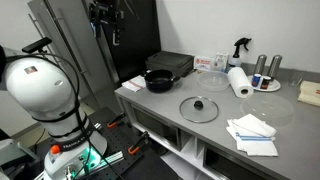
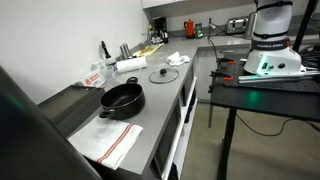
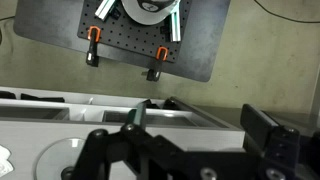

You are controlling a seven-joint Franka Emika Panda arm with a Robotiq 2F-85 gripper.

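My gripper [image 1: 115, 38] is raised high at the upper left of exterior view 1, well away from the counter. In the wrist view the dark gripper has its fingers wide apart, with nothing between them. A black pot [image 1: 164, 80] without a lid on it stands on the grey counter; exterior view 2 also shows this pot [image 2: 122, 100]. The glass lid [image 1: 199, 110] with a dark knob lies flat nearer the middle. White folded cloths [image 1: 253, 136] lie at the right. Another cloth [image 2: 113, 143], with red stripes, rests beside the pot.
Along the back of the counter [image 1: 222, 133] are a clear bowl [image 1: 212, 84], a paper towel roll [image 1: 240, 82], a spray bottle [image 1: 238, 53] and metal canisters [image 1: 260, 66]. A clear dish [image 1: 267, 107] sits farther right. Below my wrist camera are the robot's black base table [image 3: 203, 55] and floor.
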